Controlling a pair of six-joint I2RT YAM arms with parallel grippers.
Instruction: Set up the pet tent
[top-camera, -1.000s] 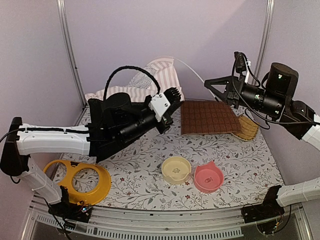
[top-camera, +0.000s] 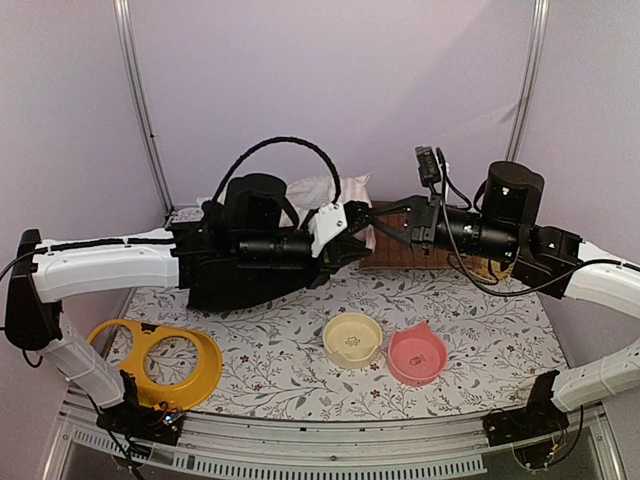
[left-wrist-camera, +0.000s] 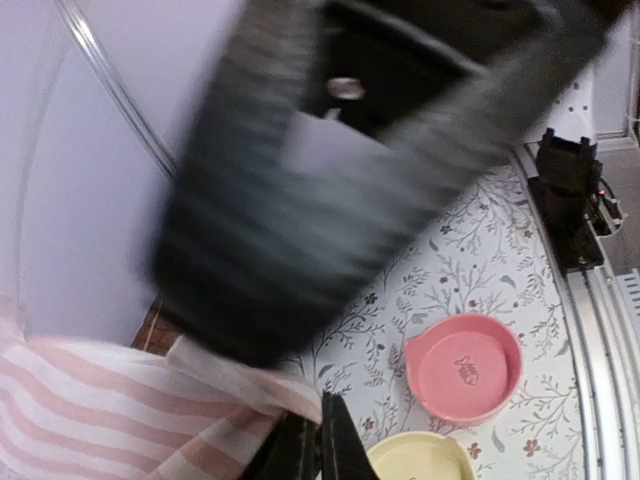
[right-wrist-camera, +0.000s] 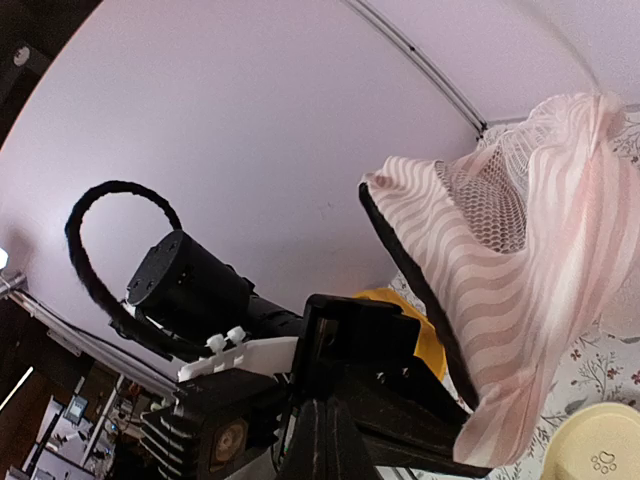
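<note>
The pink-striped tent fabric (right-wrist-camera: 520, 290), with a mesh panel and dark edge, stands behind the arms, partly hidden in the top view. My left gripper (top-camera: 345, 245) and my right gripper (top-camera: 395, 222) meet at the centre, nearly touching. In the left wrist view the shut left fingertips (left-wrist-camera: 320, 420) are at the striped cloth's edge; whether cloth is between them is unclear. The shut right fingertips (right-wrist-camera: 325, 420) are in front of the left arm, beside the cloth.
A cream bowl (top-camera: 352, 340) and pink bowl (top-camera: 418, 355) sit at the front centre, a yellow ring piece (top-camera: 200, 370) at front left. A brown pad (top-camera: 400, 258) lies behind the right arm.
My right gripper has come down and left toward the left one, which moved slightly right.
</note>
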